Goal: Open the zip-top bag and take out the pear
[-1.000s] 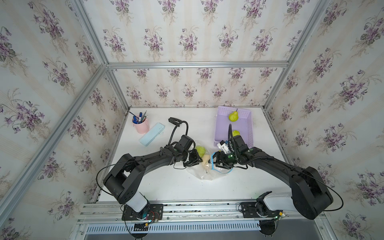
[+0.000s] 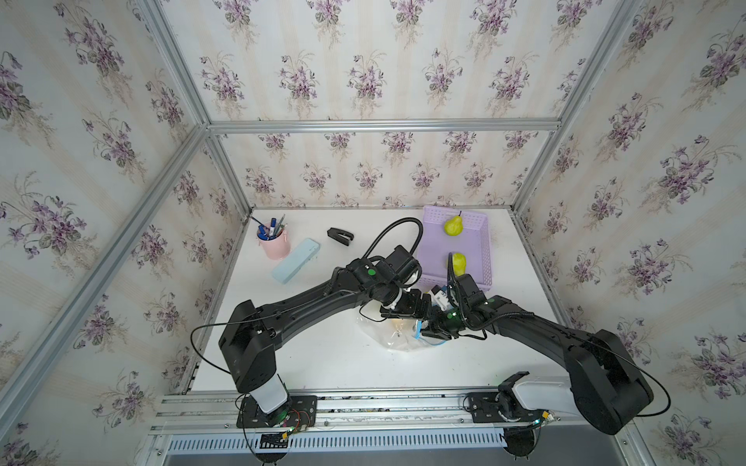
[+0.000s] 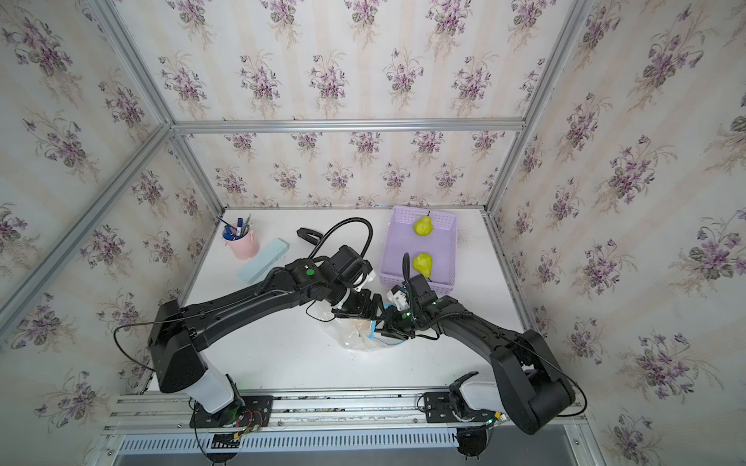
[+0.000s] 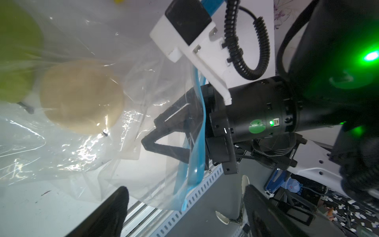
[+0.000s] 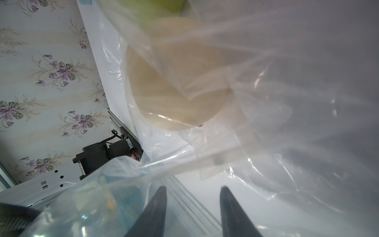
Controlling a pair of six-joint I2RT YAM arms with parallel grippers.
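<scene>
A clear bag (image 2: 388, 338) with a blue zip top (image 4: 199, 154) lies at the front middle of the table. In the left wrist view it holds a green pear (image 4: 17, 47) and a round tan item (image 4: 81, 94). My left gripper (image 2: 412, 309) is open, hanging over the bag's zip end; its fingers show at the bottom of the left wrist view. My right gripper sits low at the bag's mouth, seen through the plastic, shut on the bag. Film fills much of the right wrist view.
A purple basket (image 2: 435, 240) with two pears stands at the back right. A pink pen cup (image 2: 276, 244), a pale blue case (image 2: 293, 262) and a black stapler (image 2: 340, 235) are at the back left. The left and right table areas are clear. The two arms are close together.
My left arm has risen and swung right over the bag's zip end, beside the right gripper. My right gripper has moved slightly down toward the table's front.
</scene>
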